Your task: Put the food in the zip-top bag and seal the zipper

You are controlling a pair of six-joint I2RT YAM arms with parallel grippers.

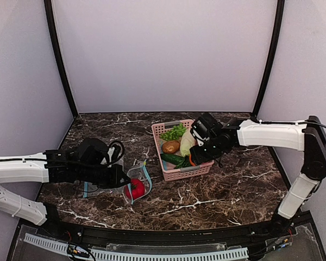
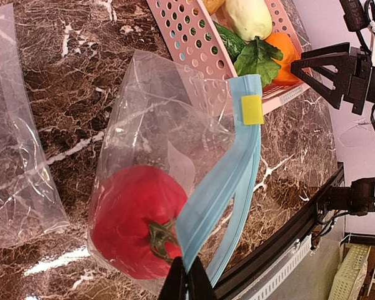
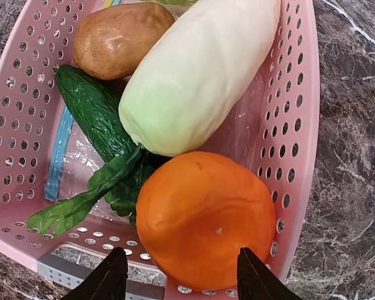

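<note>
A clear zip bag with a light blue zipper strip (image 2: 215,194) stands with its mouth spread, a red tomato (image 2: 134,219) inside it. My left gripper is shut on the bag's blue edge. Over the near right corner of the pink basket (image 1: 179,173) hangs my right gripper, its fingers apart with nothing gripped. Between and beyond those fingers lies an orange vegetable (image 3: 206,219). Beside it in the basket are a long pale vegetable (image 3: 187,81), a brown potato (image 3: 122,39), a cucumber (image 3: 94,112) and a green leaf (image 3: 81,197).
Another clear plastic bag (image 2: 19,137) lies flat to the left of the held one. Lettuce (image 1: 174,131) fills the far end of the basket. The marble table (image 1: 223,201) is bare at front right.
</note>
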